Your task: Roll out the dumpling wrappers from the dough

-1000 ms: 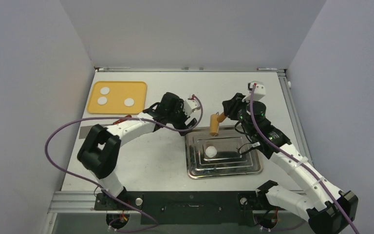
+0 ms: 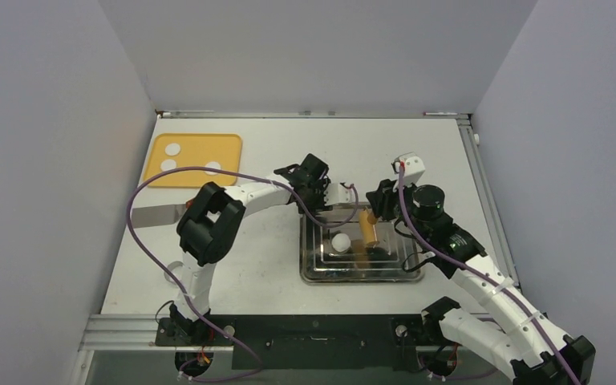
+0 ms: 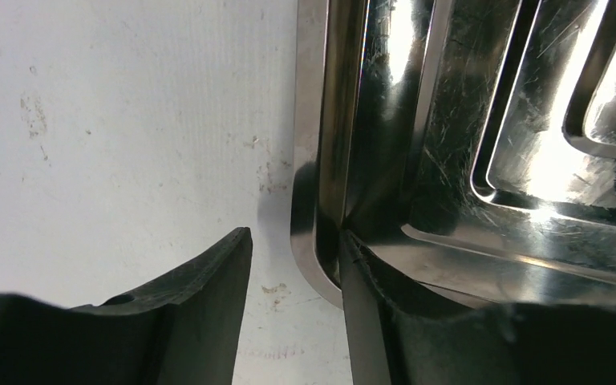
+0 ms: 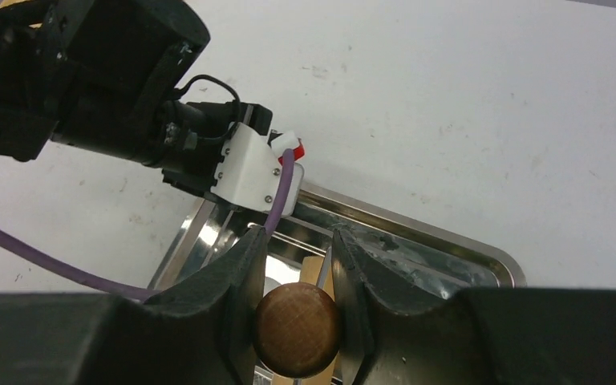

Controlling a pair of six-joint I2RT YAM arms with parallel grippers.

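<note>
A white dough ball (image 2: 341, 242) rests in the metal tray (image 2: 309, 269), just left of a wooden roller (image 2: 368, 233). My right gripper (image 2: 375, 210) is shut on the roller's handle, whose round wooden end (image 4: 297, 330) shows between the fingers in the right wrist view. The roller is over the tray; whether it touches the metal is not clear. My left gripper is at the tray's back left corner, shut on its edge, one finger inside the rim and the other outside.
At the back left a yellow board (image 2: 228, 144) carries three flat white discs. In front of it lies a scraper with a broad grey blade (image 2: 156, 216). A pale round thing (image 2: 170, 274) is partly behind the left arm. Table space left of the tray is free.
The left gripper came rightward to the tray's corner. The tray, with the dough ball, has shifted slightly left and back. The roller went right and now appears lower.
</note>
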